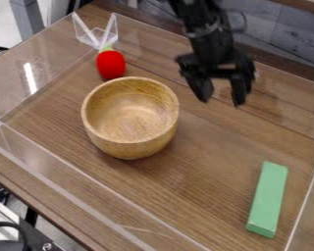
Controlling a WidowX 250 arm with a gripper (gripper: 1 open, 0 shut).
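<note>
My gripper (219,90) is a dark arm reaching down from the top centre, its two fingers apart above the wooden table (186,186), open with no object clearly visible between them; their tips are blurred. A round wooden bowl (129,142) sits left of and below it. A red object (110,64), like a tomato, lies at the upper left. A green bar (267,199) lies at the lower right.
A clear plastic item (97,34) lies beyond the red object. The middle and right of the table are free around the green bar. A wall edge runs along the back right.
</note>
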